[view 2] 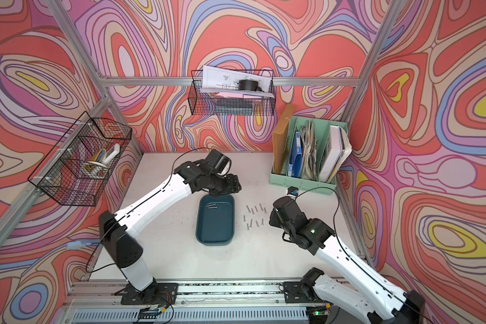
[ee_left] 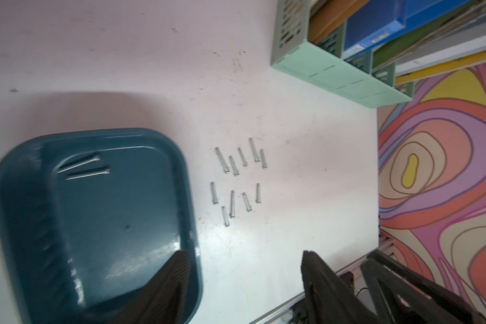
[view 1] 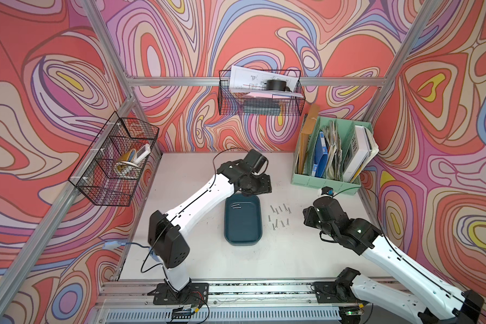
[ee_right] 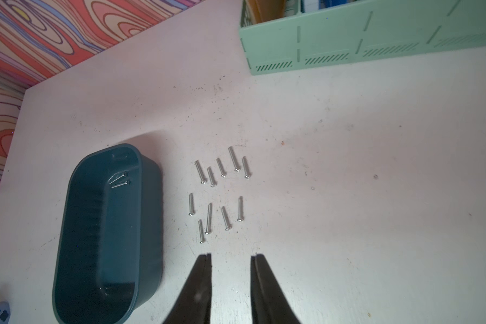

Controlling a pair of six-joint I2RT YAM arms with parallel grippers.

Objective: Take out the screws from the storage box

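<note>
The blue storage box [view 1: 243, 237] stands on the white table left of centre. Two screws lie inside it near its far end: one screw [ee_left: 78, 163] and, just in front, another screw [ee_left: 88, 174]. Several loose screws [ee_right: 209, 218] are spread on the table to the right of the box. My left gripper is open above the table, its fingers [ee_left: 170, 280] wide apart and nothing between them. Over the table's right side hovers my right gripper, also open and empty, its fingers [ee_right: 199, 275] less widely spread.
A green file holder [view 1: 324, 184] with folders occupies the back right of the table. A wire basket [view 1: 262, 110] hangs on the back frame and another wire basket [view 1: 113, 183] on the left frame. The table's front stretch is bare but for a blue object at the left.
</note>
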